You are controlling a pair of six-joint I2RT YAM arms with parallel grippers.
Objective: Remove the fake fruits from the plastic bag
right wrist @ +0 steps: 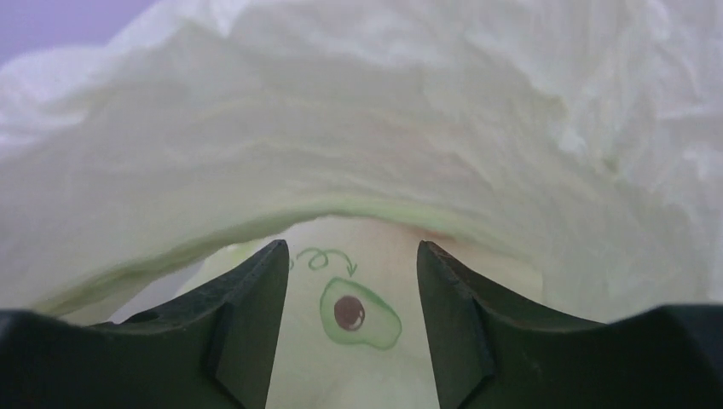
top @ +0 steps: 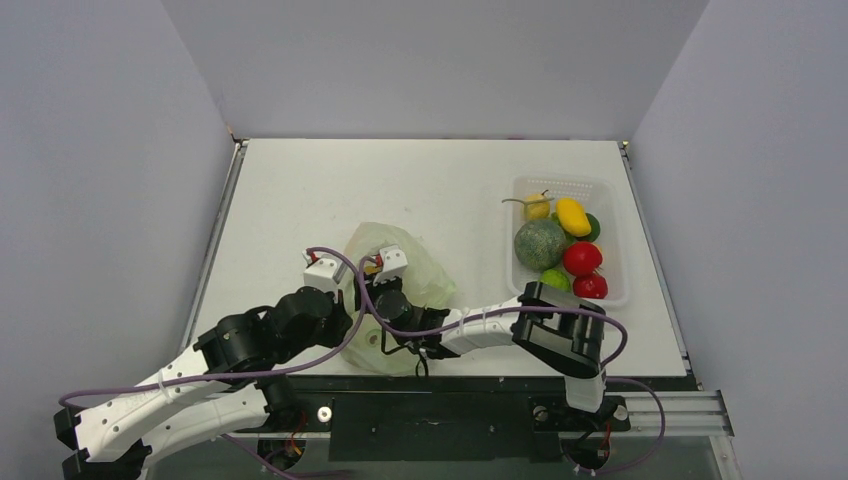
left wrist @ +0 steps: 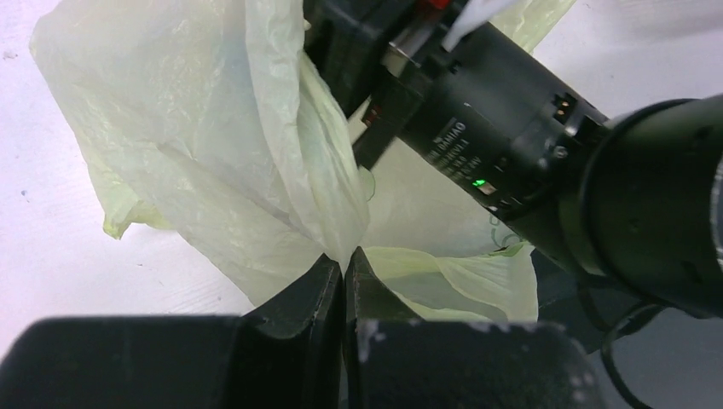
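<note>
The pale green plastic bag (top: 415, 255) lies on the white table at front centre, under both arms. My left gripper is shut on a gathered fold of the bag, holding it up. My right gripper is part open inside the bag, film arching over it; between its fingertips show the bag's inner surface and a printed avocado drawing (right wrist: 358, 317). In the left wrist view its body (left wrist: 503, 128) sits close behind the raised plastic. I cannot make out a fruit inside the bag.
A white basket (top: 520, 278) at the right holds several fruits, among them a green melon (top: 539, 243), a yellow fruit (top: 572, 215) and red tomatoes (top: 582, 257). The back and left of the table (top: 360, 180) are clear. Walls stand on three sides.
</note>
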